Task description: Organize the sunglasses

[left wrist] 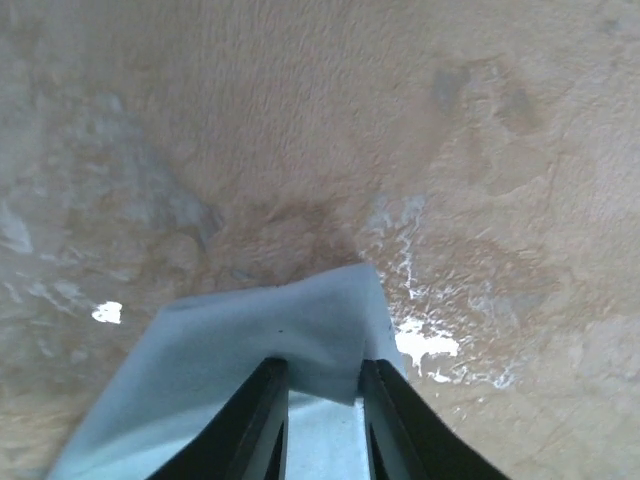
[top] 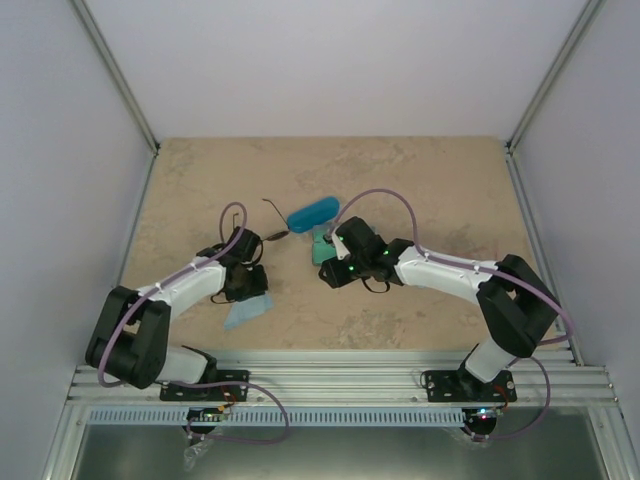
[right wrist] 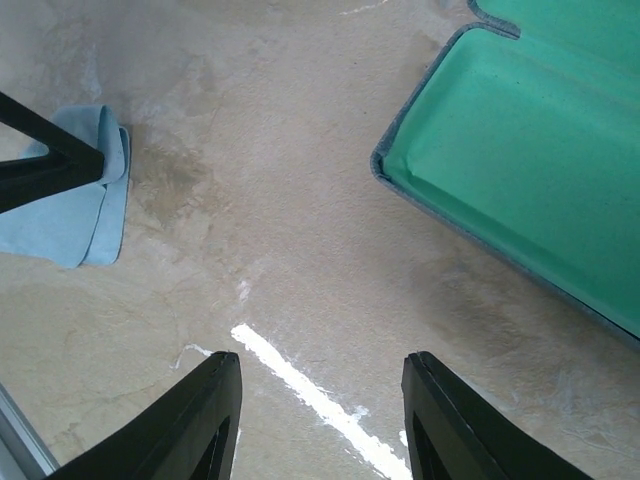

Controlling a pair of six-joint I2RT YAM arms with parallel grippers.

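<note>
Dark sunglasses point(top: 277, 235) lie on the table, one thin temple reaching up and left. Beside them is an open case with a blue shell point(top: 313, 214) and a green lining point(right wrist: 560, 150). A light blue cloth point(top: 247, 312) rests flat at the left, one corner folded over point(left wrist: 325, 335). Over that corner is my left gripper, its fingers parted with cloth showing in the gap; contact is unclear. My right gripper stands open and empty above bare table, in front of the case.
In the top view, the right arm point(top: 440, 273) covers part of the case. Tabletop point(top: 420, 170) is clear across the back, and the front middle point(top: 320, 320) is bare too. Metal rails point(top: 320, 362) run along the front edge.
</note>
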